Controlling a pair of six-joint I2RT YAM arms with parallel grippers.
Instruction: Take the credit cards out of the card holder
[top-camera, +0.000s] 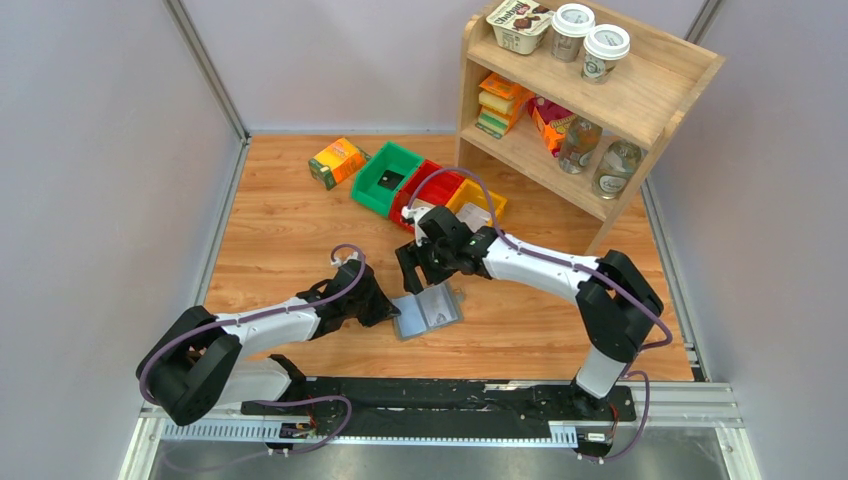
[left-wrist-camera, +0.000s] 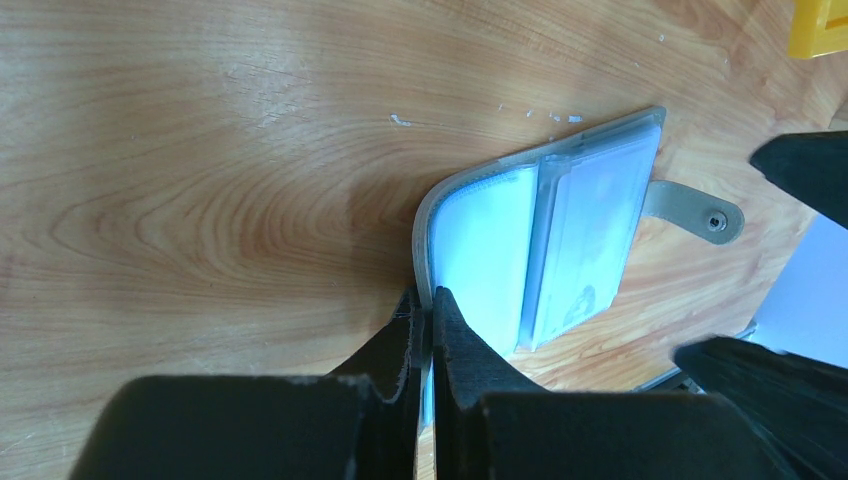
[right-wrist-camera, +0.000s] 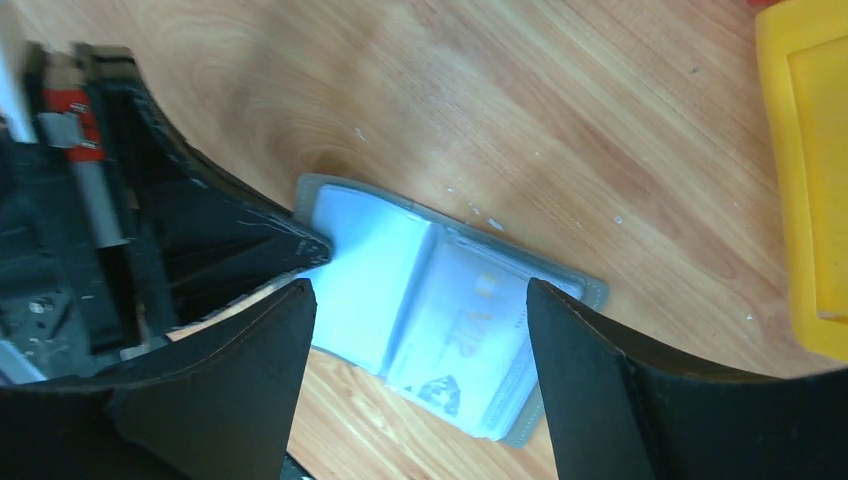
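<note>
The grey card holder (top-camera: 427, 311) lies spread open on the table, clear sleeves facing up and its strap with a snap (left-wrist-camera: 716, 222) sticking out. My left gripper is shut on the holder's left edge. In the right wrist view the left gripper's dark fingers (right-wrist-camera: 270, 245) reach that edge. Above the holder hangs my right gripper, fingers parted, nothing between them. Its fingertips (left-wrist-camera: 800, 165) show apart in the left wrist view. Behind the clear sleeve (right-wrist-camera: 460, 330) faint print shows; whether a card sits there I cannot tell.
Behind the holder stand a green bin (top-camera: 405, 158), a red bin (top-camera: 452, 182) and a yellow bin (top-camera: 497, 205), with flat items in them. An orange box (top-camera: 339, 160) lies to their left. A wooden shelf (top-camera: 560, 90) with cups and bottles rises back right. Table right of the holder is clear.
</note>
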